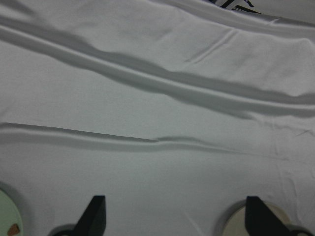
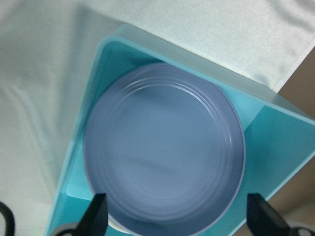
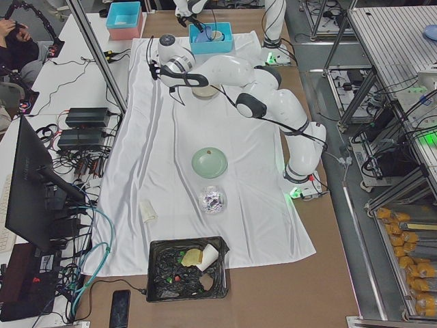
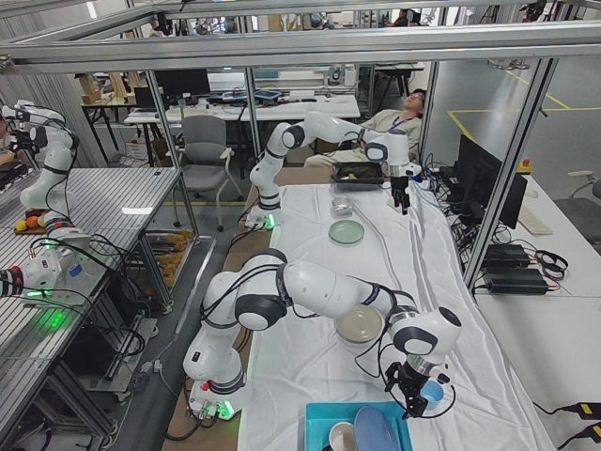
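Note:
My left gripper is open and empty above the white cloth; the edges of a green plate (image 1: 7, 221) and a beige plate (image 1: 261, 221) show low in its wrist view. My right gripper stands open over a turquoise bin (image 2: 268, 145) holding a blue plate (image 2: 165, 142), with nothing between its fingers. In the camera right view a cream cup (image 4: 342, 437) is beside that plate in the bin, and a blue cup (image 4: 432, 395) is partly hidden behind the right gripper.
A clear container (image 3: 212, 199), a white item (image 3: 147, 210) and a black tray (image 3: 156, 270) with mixed contents lie toward the other end. Monitor, cables and frame posts border the table. Much of the cloth is clear.

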